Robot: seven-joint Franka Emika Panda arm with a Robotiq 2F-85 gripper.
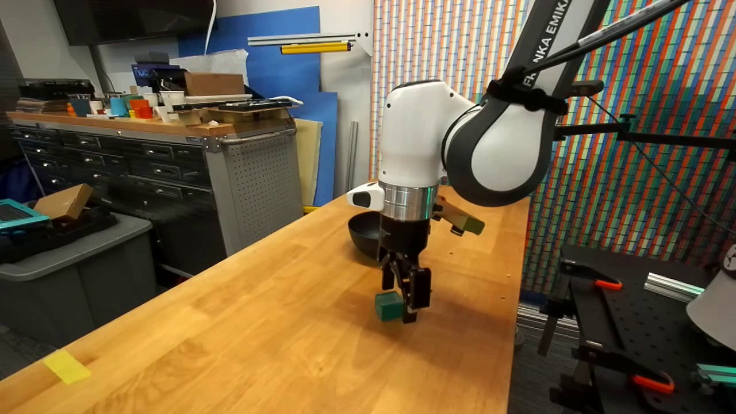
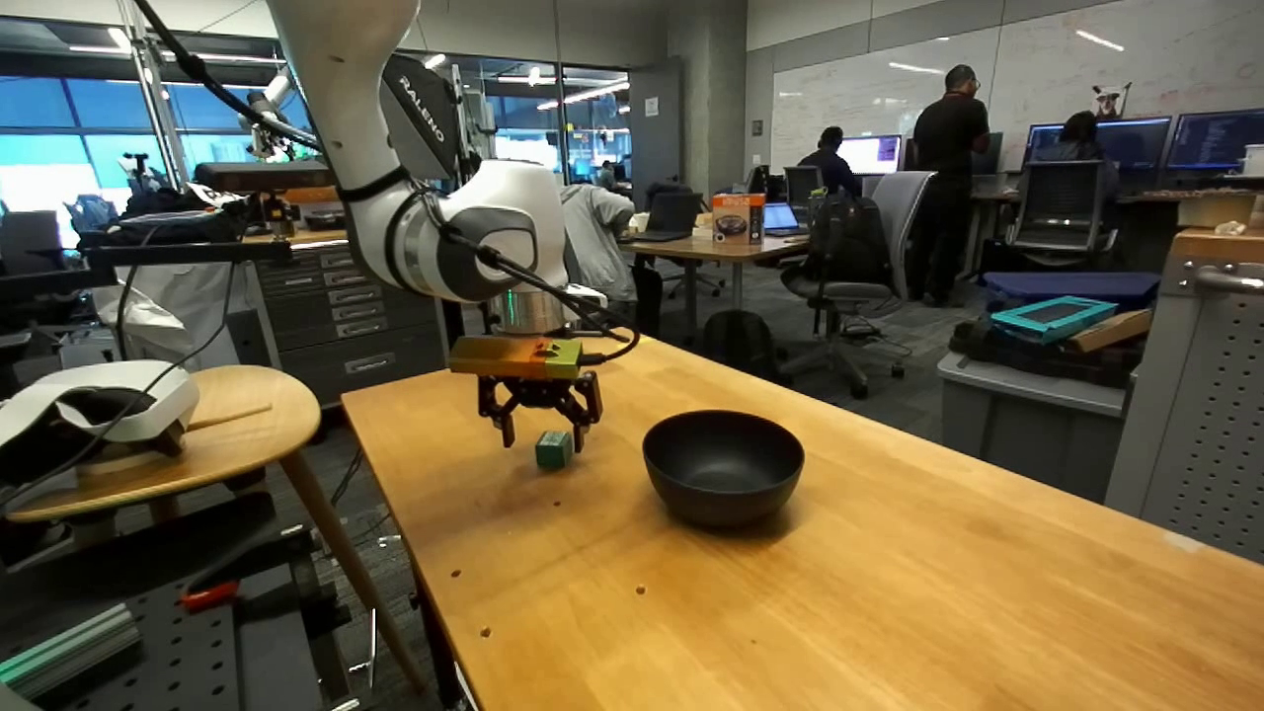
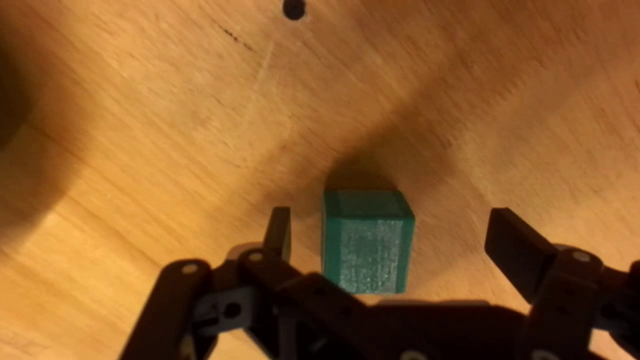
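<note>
A green block (image 3: 370, 252) rests on the wooden table, seen from above in the wrist view. My gripper stands open over it, one finger on each side; the left finger (image 3: 279, 234) is nearer the block than the right one. Gaps of bare wood show between the block and both fingers. In exterior view 2 the gripper (image 2: 545, 440) hangs low with the block (image 2: 553, 449) between its spread fingers. In exterior view 1 the block (image 1: 388, 307) shows beside the front finger, which hides a little of its right side.
A black bowl (image 2: 723, 468) stands on the table (image 2: 924, 557) a short way from the block, partly behind the gripper in exterior view 1. Yellow tape (image 1: 66, 366) marks the near left corner. Much of the tabletop is bare.
</note>
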